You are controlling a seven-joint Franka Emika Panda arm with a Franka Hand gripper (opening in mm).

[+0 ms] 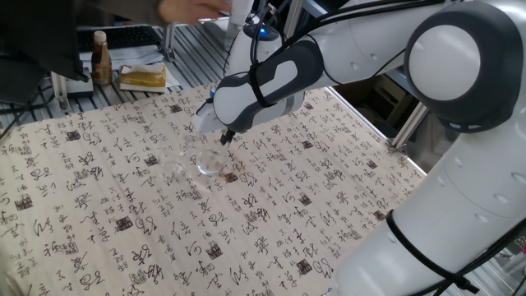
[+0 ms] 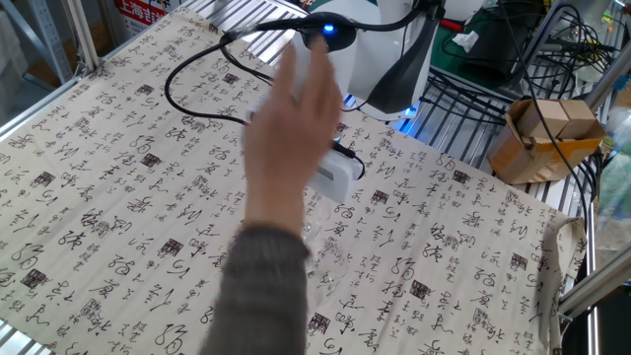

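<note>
My gripper (image 1: 226, 138) points down over the cloth-covered table, its dark fingertips close to a clear, glass-like round object (image 1: 209, 163). A second transparent piece (image 1: 173, 169) lies just left of it, faint against the printed cloth. Whether the fingertips touch the nearer one does not show clearly, nor does the gap between them. From the other side, a person's hand and forearm (image 2: 279, 168) cover most of the gripper; only its white housing (image 2: 333, 177) shows there, with a faint clear shape (image 2: 325, 237) below.
The calligraphy cloth (image 1: 90, 222) is largely bare. Behind it stand a sauce bottle (image 1: 101, 59) and a yellow packet (image 1: 143, 77). A cardboard box (image 2: 544, 143) sits beyond the table edge. The person's hand (image 1: 193, 10) is near my wrist, and cables loop around the arm.
</note>
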